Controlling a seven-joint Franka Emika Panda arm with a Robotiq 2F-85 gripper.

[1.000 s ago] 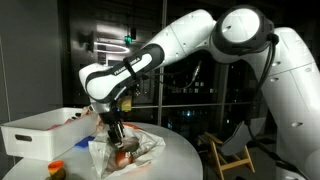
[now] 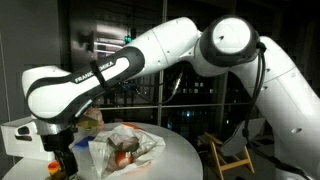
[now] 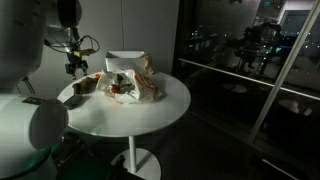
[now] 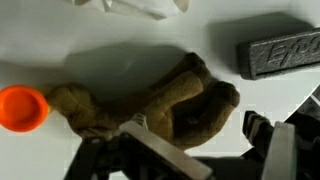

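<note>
My gripper stands open in the wrist view, its pale fingers (image 4: 165, 150) spread wide above a brown plush toy (image 4: 165, 105). The toy lies on the white table, partly covered by the near finger and the gripper body. Seen from exterior view 1, the gripper (image 2: 64, 158) is low at the table's left side, close to an orange-topped object (image 2: 54, 167). That object's round orange top (image 4: 21, 107) appears beside the toy in the wrist view. On the toy's other side lies a dark EXPO eraser (image 4: 282, 53). Nothing shows between the fingers.
A crumpled white bag (image 2: 147, 155) with several colourful items lies mid-table. Behind it is a white box (image 3: 124, 62). The table's right part (image 3: 172, 100) is clear, and a wooden chair (image 2: 228, 153) stands beyond it.
From over the bag, my arm has swung left and come down beside the orange-topped object at the table's left side. The bag looks unmoved.
</note>
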